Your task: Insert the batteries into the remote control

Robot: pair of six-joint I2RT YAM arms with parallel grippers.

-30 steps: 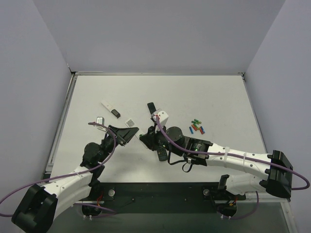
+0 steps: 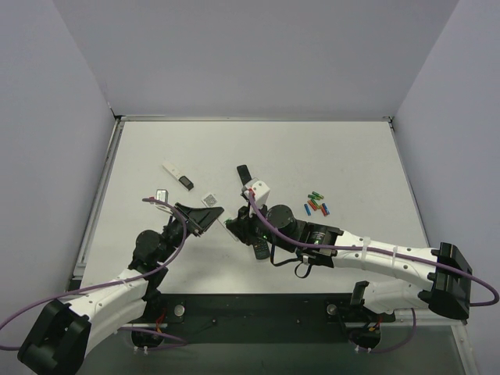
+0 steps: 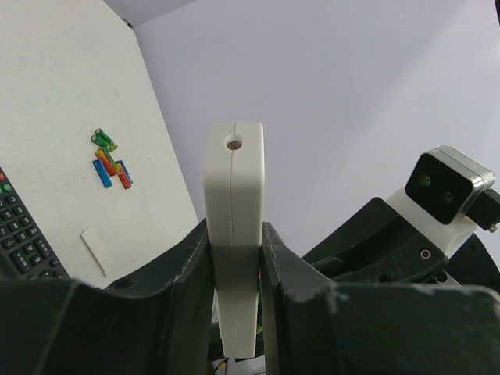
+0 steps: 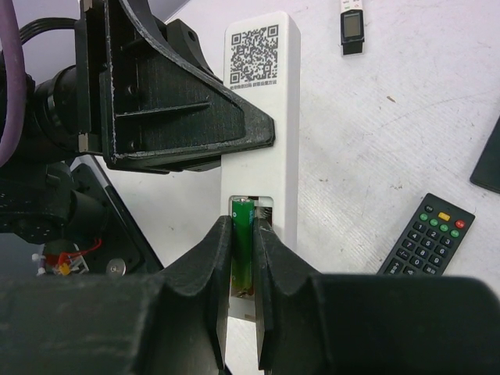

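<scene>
A white remote with a QR code is held aloft by my left gripper (image 2: 207, 219), which is shut on it; in the left wrist view its narrow side (image 3: 233, 180) stands between the fingers. Its battery compartment faces my right gripper, which is shut on a green battery (image 4: 242, 219) lying at or in that compartment; whether it is seated I cannot tell. Loose batteries in several colours (image 2: 316, 205) lie in a group on the table at the right.
A black-buttoned remote (image 4: 427, 242) lies below, with another dark object (image 4: 488, 164) beyond it. A white device with a dark end (image 2: 178, 176) lies at the back left. A small white piece (image 3: 97, 250) is on the table. The back of the table (image 2: 312, 144) is otherwise clear.
</scene>
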